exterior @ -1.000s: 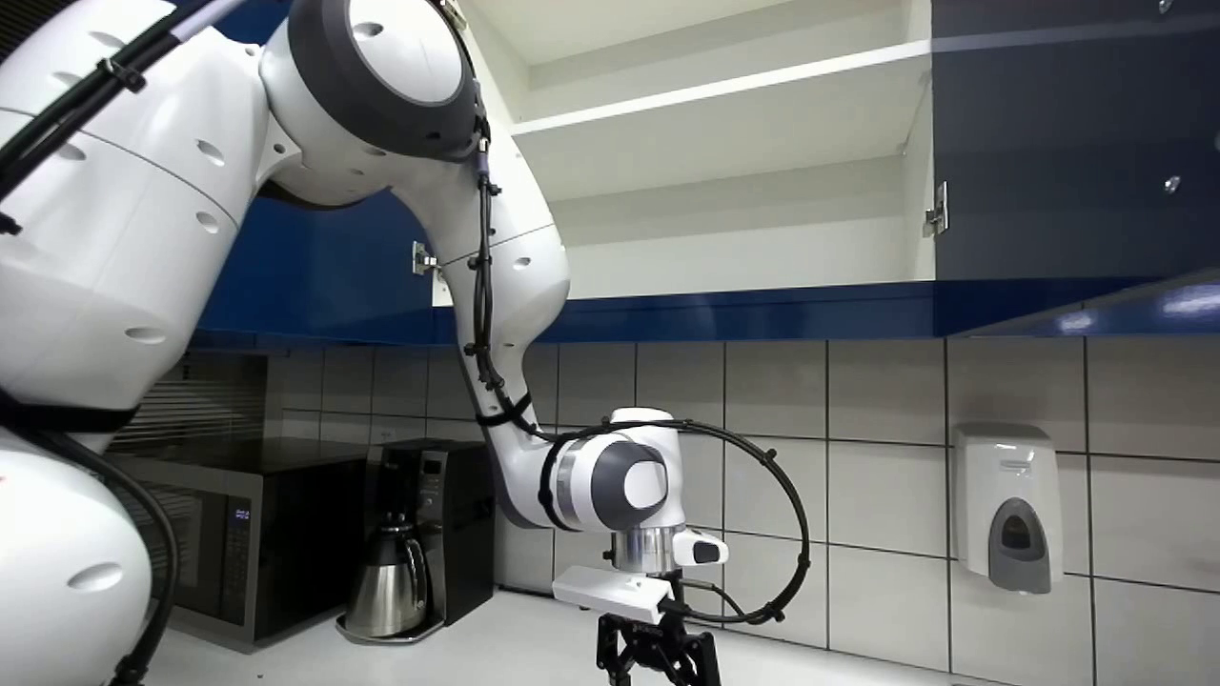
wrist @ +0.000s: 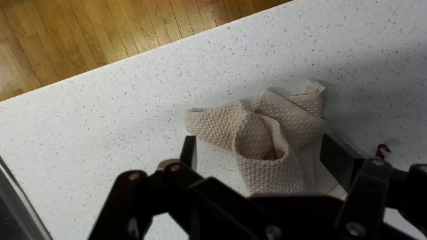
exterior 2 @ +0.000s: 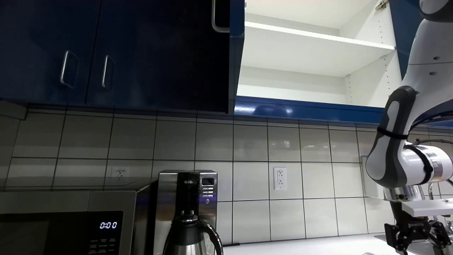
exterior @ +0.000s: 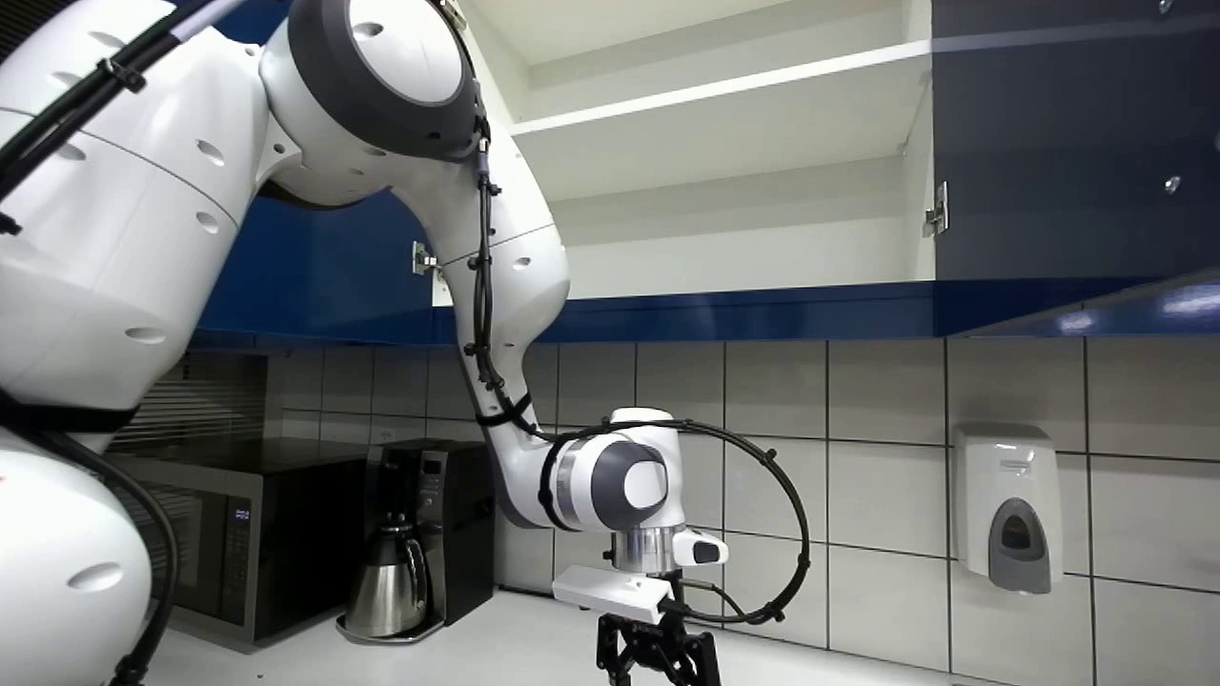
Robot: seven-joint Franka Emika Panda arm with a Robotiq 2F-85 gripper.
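Note:
In the wrist view a crumpled beige textured cloth lies on the speckled white counter. My gripper stands open above it, its fingers wide apart. The left finger pad is over bare counter beside the cloth, while the right finger overlaps the cloth's right side in the view. Part of the cloth is hidden behind the gripper's body. Both exterior views show the gripper pointing down at the bottom of the picture, with the cloth out of sight.
A small dark red scrap lies right of the cloth. The counter is clear toward its front edge. A coffee maker and a microwave stand along the wall; above, a cabinet is open and empty where visible.

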